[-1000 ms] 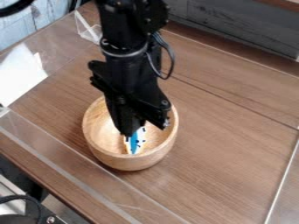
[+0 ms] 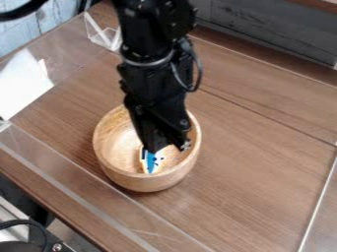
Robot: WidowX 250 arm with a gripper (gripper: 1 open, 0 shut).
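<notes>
A light wooden bowl [image 2: 118, 157] sits on the brown table. Inside it lies a small blue and white object [image 2: 152, 162] with dark specks, partly hidden by the gripper. My black gripper [image 2: 161, 140] points down into the bowl from above, its tip just over that object. The fingertips are dark and crowded together; it looks shut, and whether anything is between them is not visible.
A white sheet [image 2: 20, 84] and a clear bag-like item [image 2: 105, 30] lie at the left of the table. The right side of the table is clear. A grey wall stands behind.
The gripper has shifted a little rightward and turned slightly over the bowl. The blue object appears to stay in the bowl.
</notes>
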